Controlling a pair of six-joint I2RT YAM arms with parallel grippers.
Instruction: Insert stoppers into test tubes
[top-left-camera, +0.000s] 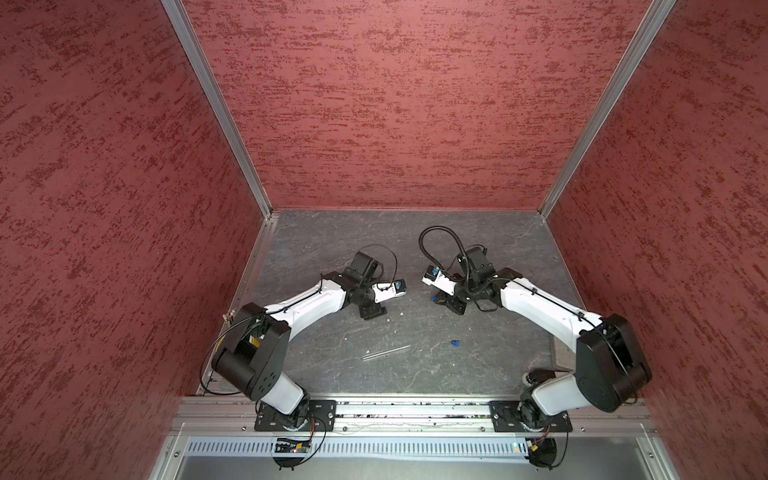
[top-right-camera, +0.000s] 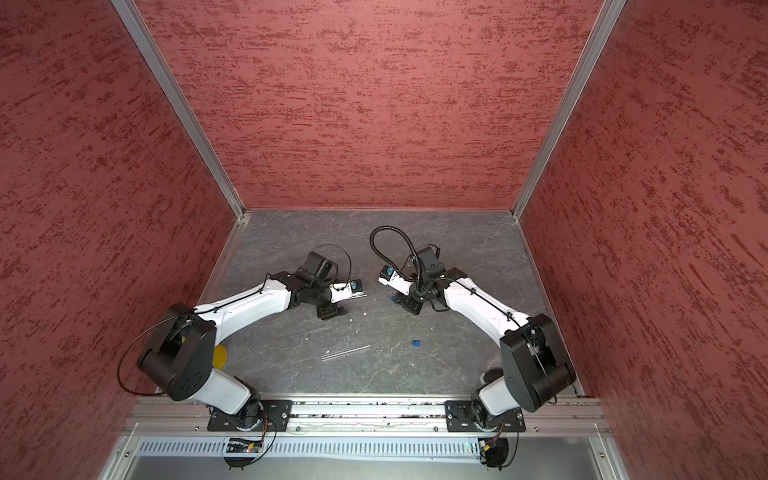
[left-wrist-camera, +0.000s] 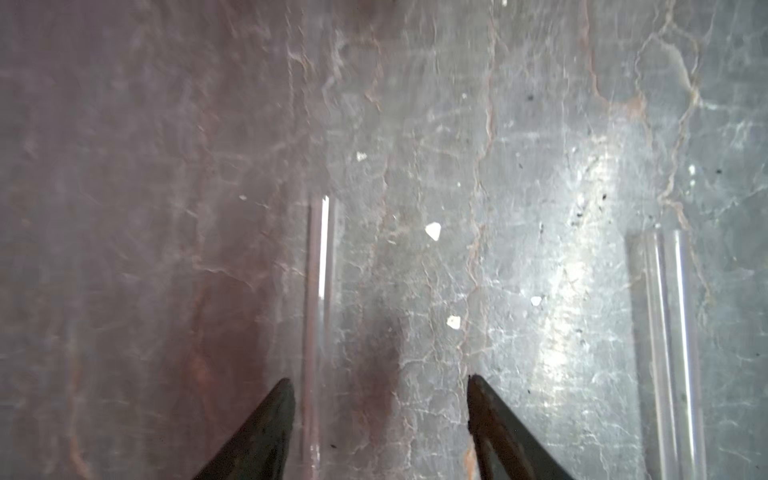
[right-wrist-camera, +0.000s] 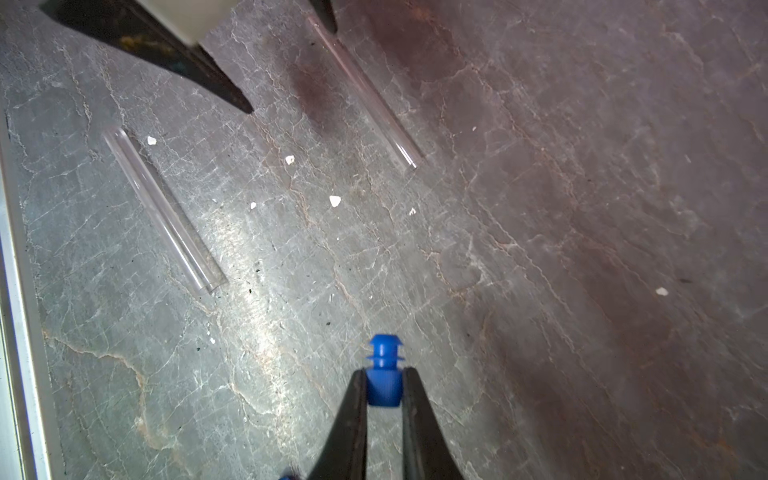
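Observation:
My left gripper is open above the table, with nothing held between its fingers. One clear glass test tube lies flat on the table below it, nearer its left finger; the right wrist view shows the same glass tube (right-wrist-camera: 372, 100). Two more clear tubes lie side by side on the right of the left wrist view, and on the left of the right wrist view. My right gripper is shut on a blue stopper (right-wrist-camera: 385, 356), ribbed end outward. Another blue stopper (top-left-camera: 455, 342) lies on the table toward the front.
The two arms face each other across the table, their grippers a short way apart. Small white specks dot the surface. A metal rail (top-left-camera: 416, 402) runs along the front edge. A yellow item (top-right-camera: 219, 357) shows beside the left arm. The back of the table is clear.

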